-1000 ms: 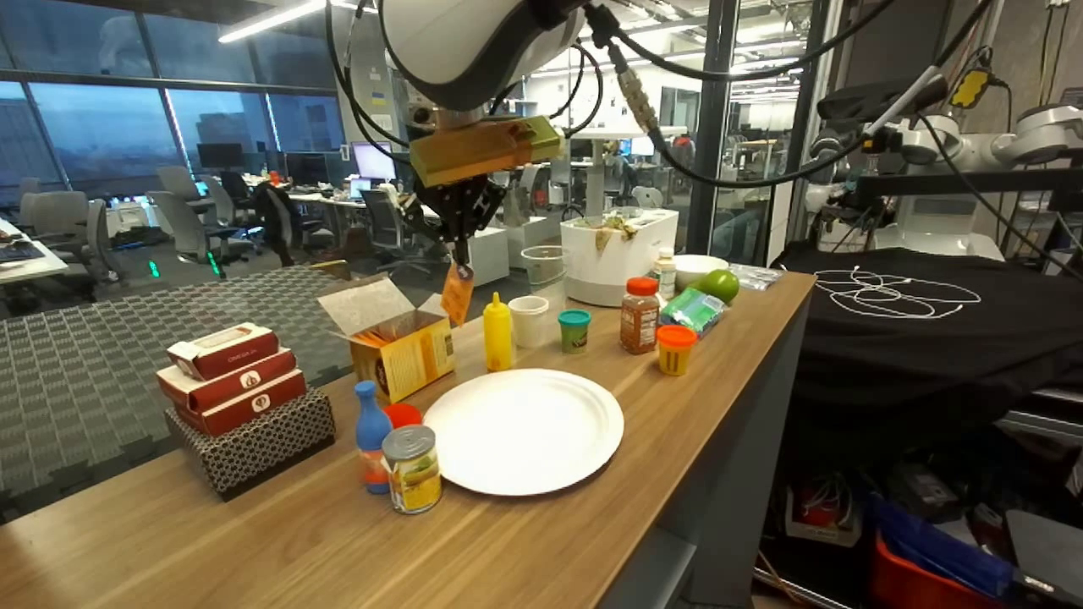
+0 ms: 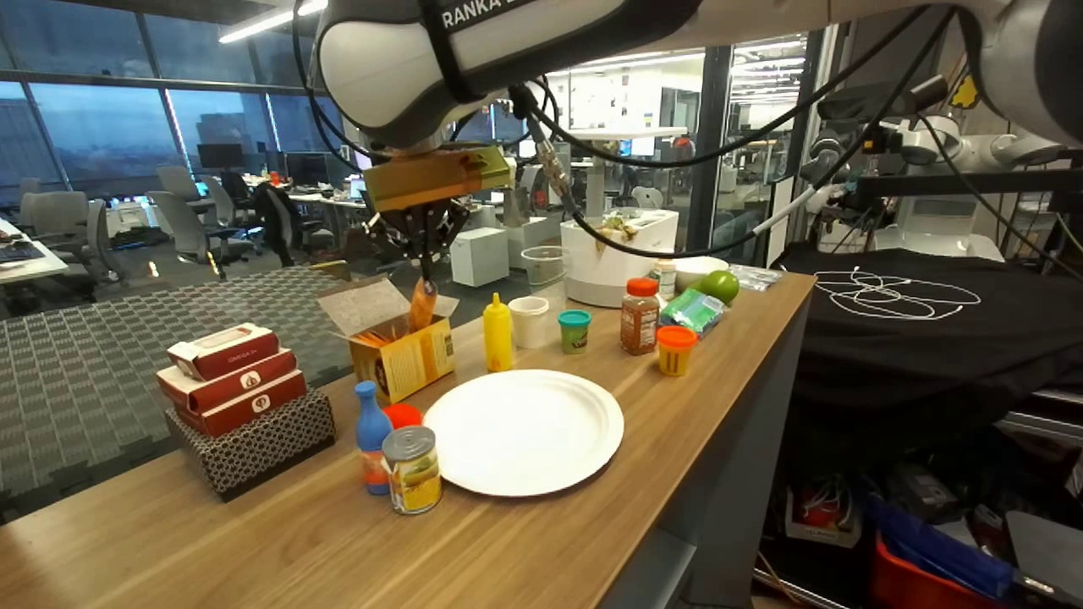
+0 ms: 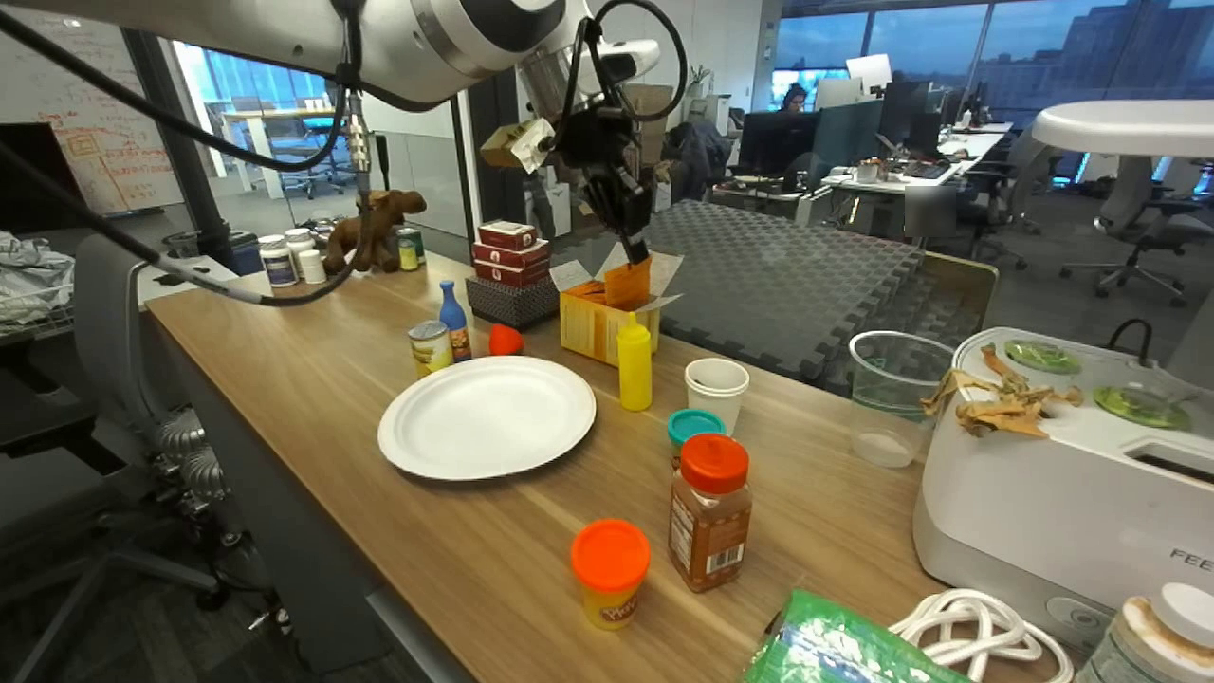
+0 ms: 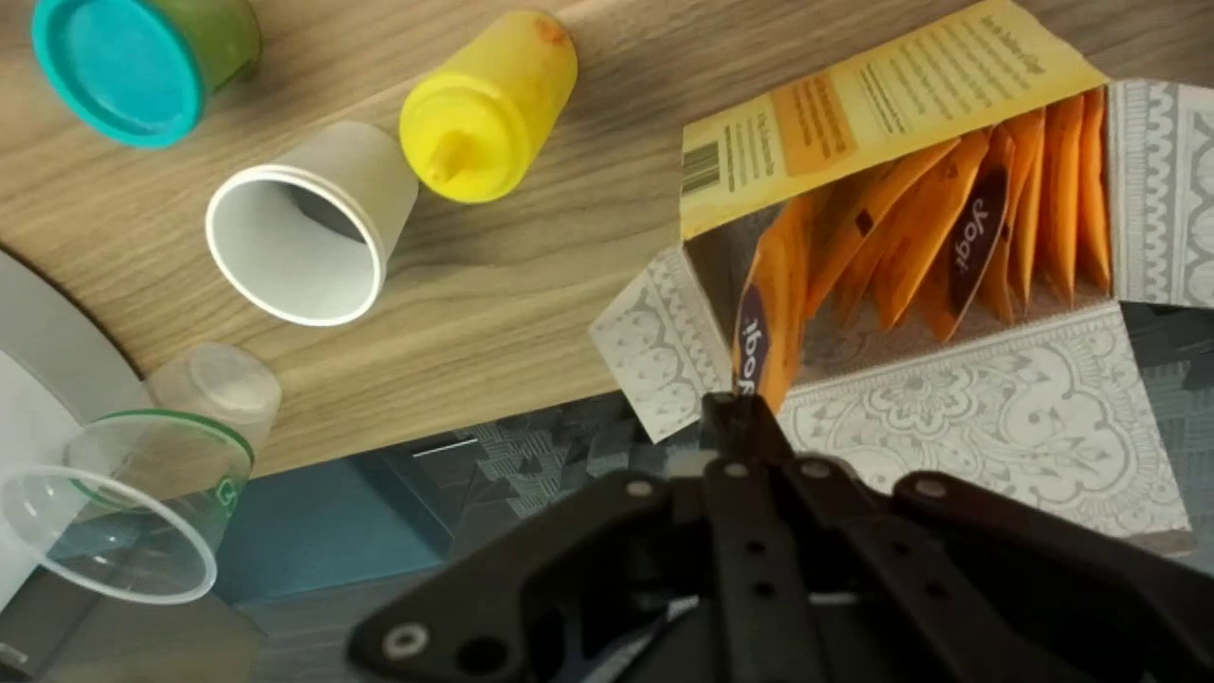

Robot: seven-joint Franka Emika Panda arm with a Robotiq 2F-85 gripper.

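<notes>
My gripper is shut on the edge of an orange tea packet (image 4: 779, 313) marked "Yogi". The packet hangs down over the near end of the open tea box (image 4: 899, 102), its lower part seeming to dip inside. Several more orange packets (image 4: 1030, 193) stand in a row in that box. In exterior view 1, the held packet (image 2: 422, 304) shows above the yellow box (image 2: 416, 360), directly under my fingertips. From the other side, exterior view 2 has the packet (image 3: 627, 285) upright between the spread flaps. Whether its bottom touches the box floor is hidden.
Close beside the box stands a yellow squeeze bottle (image 3: 634, 364), then white cups (image 3: 717, 387). A white plate (image 2: 523, 431) lies in front. Red boxes (image 2: 239, 375) are stacked to the left on a patterned box. The box's raised flaps (image 4: 990, 421) surround its opening.
My gripper has moved left in exterior view 1, carrying the packet from beside the box's right flap to over its opening. The box and other table items have stayed put.
</notes>
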